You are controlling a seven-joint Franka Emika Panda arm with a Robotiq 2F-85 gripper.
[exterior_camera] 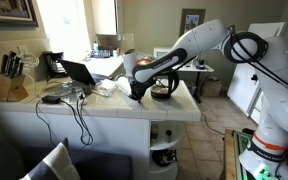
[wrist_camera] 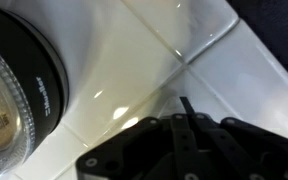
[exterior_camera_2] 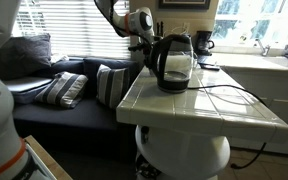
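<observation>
A glass kettle with a black base and handle stands on the white tiled counter (exterior_camera_2: 229,103). It shows clearly as the kettle (exterior_camera_2: 174,68) in exterior view 2, and the arm partly covers the kettle (exterior_camera: 162,90) in exterior view 1. In the wrist view, part of the kettle (wrist_camera: 29,85) fills the left side. My gripper (exterior_camera: 136,97) points down at the counter beside the kettle, low and near the edge. At the bottom of the wrist view the gripper is shut, its black fingertips together over bare tile. Nothing shows between them.
Further along the counter are an open laptop-like black panel (exterior_camera: 79,73), a knife block (exterior_camera: 18,88) and tangled cables (exterior_camera: 81,105). A power cord (exterior_camera_2: 246,92) runs across the tiles by the kettle. Past the counter's edge lies a dark sofa (exterior_camera_2: 79,115).
</observation>
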